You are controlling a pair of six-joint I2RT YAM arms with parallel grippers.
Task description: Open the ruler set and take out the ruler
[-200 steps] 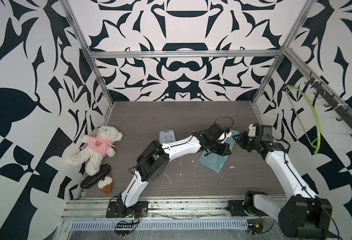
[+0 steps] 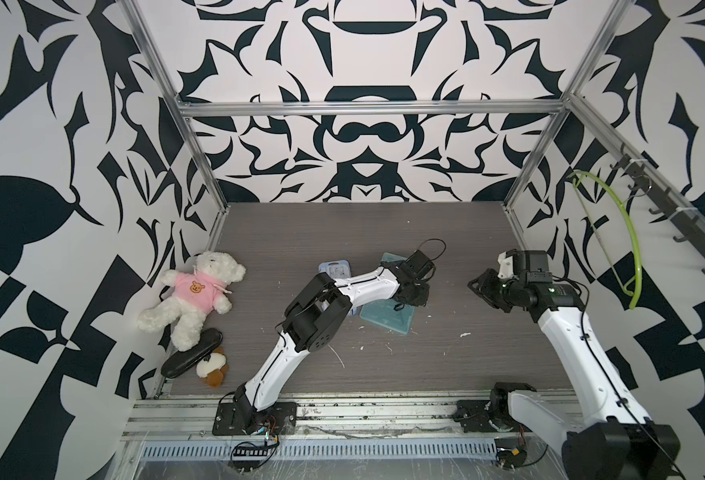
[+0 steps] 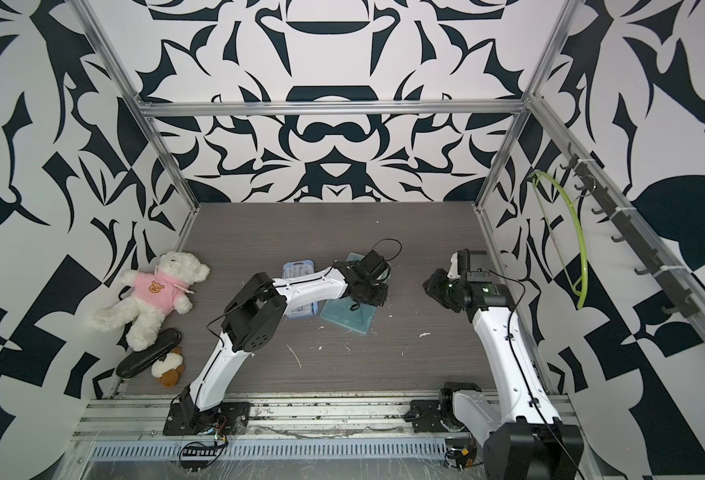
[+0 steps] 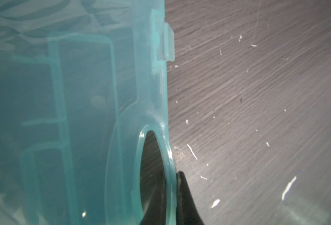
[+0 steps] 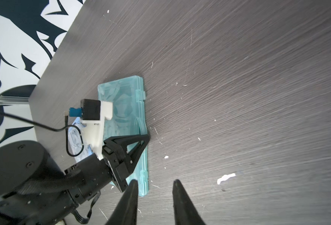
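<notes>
A translucent teal case [image 2: 386, 318] [image 3: 344, 316] [image 4: 79, 93] [image 5: 122, 93] lies mid-table under my left arm, a handle cut-out on its right edge. My left gripper is shut on that handle rim, as the left wrist view shows. A light blue case [image 2: 334, 269] [image 3: 298, 270] lies just left of the teal one, partly hidden by the arm. My right gripper hangs to the right of the teal case, apart from it, fingers parted with nothing between them.
A white teddy bear [image 2: 198, 297], a black oblong case [image 2: 188, 356] and a brown-and-white plush [image 2: 212, 368] lie at the left edge. The back and right of the table are clear. A green loop [image 2: 632, 240] hangs on the right wall.
My left gripper has pulled the teal case leftward, up against the light blue case. My right arm has drawn back to the right, away from the case.
</notes>
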